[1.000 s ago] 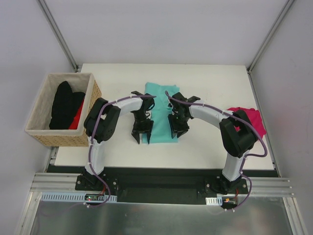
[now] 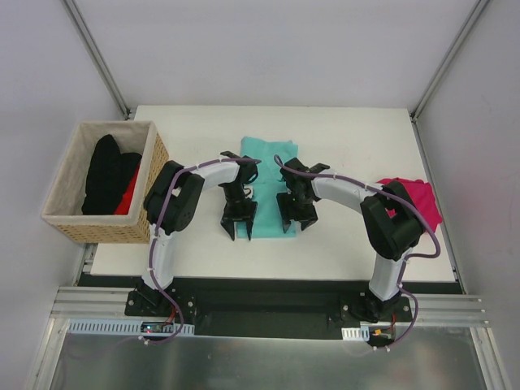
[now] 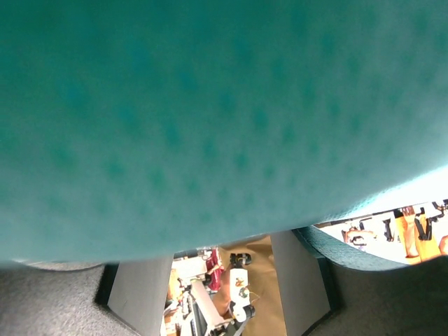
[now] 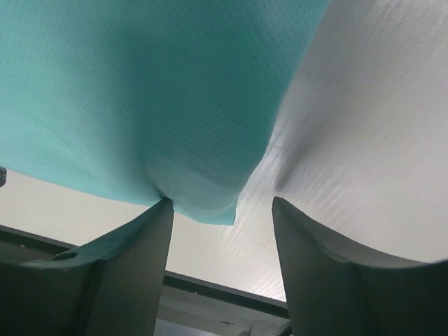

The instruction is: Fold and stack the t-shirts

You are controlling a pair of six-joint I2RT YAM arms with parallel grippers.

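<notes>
A teal t shirt [image 2: 272,221] lies folded into a narrow strip on the white table, running away from the front edge. At its near left corner my left gripper [image 2: 240,236] is open; its wrist view is mostly filled by teal cloth [image 3: 224,126] close above the fingers [image 3: 297,280]. My right gripper [image 2: 292,227] stands open at the near right corner. In the right wrist view the cloth corner [image 4: 213,203] reaches between the spread fingertips, beside the left one, with bare table by the other.
A wicker basket [image 2: 153,175] on the left holds black and red cloth [image 2: 106,179]. At the right edge lies a crumpled pinkish-red cloth [image 2: 422,199], partly behind the right arm. Bare table [image 2: 349,134] shows at the back right and along the front.
The right gripper's fingers have spread apart and shifted slightly at the near right corner. The left arm has barely moved. The shirt looks about the same.
</notes>
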